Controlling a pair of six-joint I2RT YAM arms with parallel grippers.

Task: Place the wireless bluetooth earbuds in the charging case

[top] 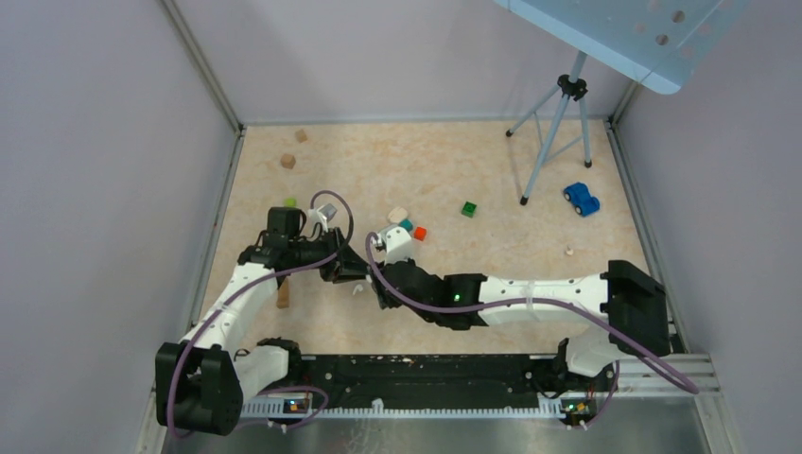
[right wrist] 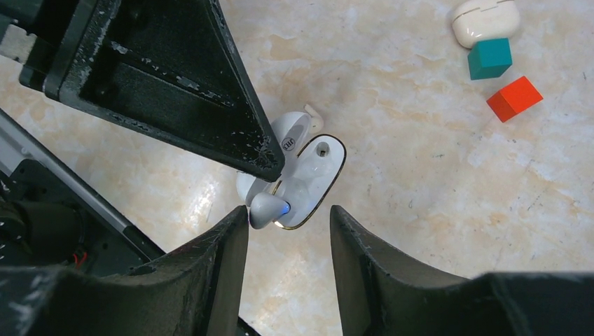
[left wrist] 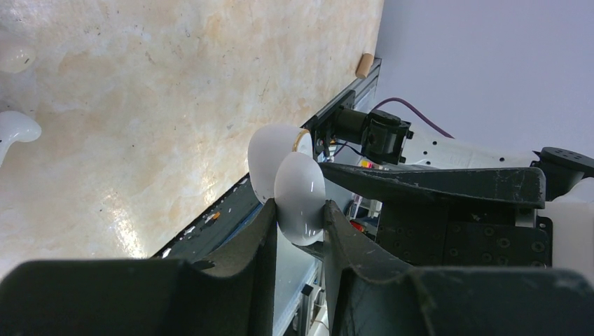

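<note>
My left gripper is shut on the white charging case [left wrist: 261, 157], held above the table. In the right wrist view the case [right wrist: 319, 175] has its lid open, an empty round socket showing at its upper end. At the lower end sits a white earbud [right wrist: 265, 211] with a blue glow beside it; how deep it sits I cannot tell. My right gripper is open around that end, its left fingertip close to or touching the earbud. A white earbud-like piece [left wrist: 17, 129] lies on the table in the left wrist view.
Beyond the case lie a cream rounded object [right wrist: 486, 22], a teal block [right wrist: 489, 59] and a red block [right wrist: 514, 99]. A green block [top: 469, 209] and a blue toy car [top: 582, 199] stand farther right. The two grippers are very close together.
</note>
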